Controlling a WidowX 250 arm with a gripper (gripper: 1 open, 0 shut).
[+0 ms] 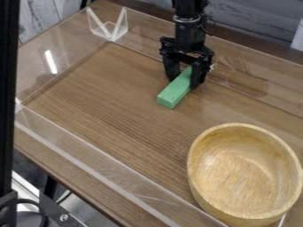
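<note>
My black gripper (186, 55) reaches in from the top centre and is down at the upper end of a green oblong object (176, 89), which lies slanted on the wooden table. The dark fingers overlap that end; whether they are shut on it or open around it is unclear.
A large beige round bowl (243, 173) fills the lower right. A clear angular plastic piece (108, 24) stands at the upper left. Transparent edging runs along the table's left side, with black parts at the lower left corner. The middle and left of the table are clear.
</note>
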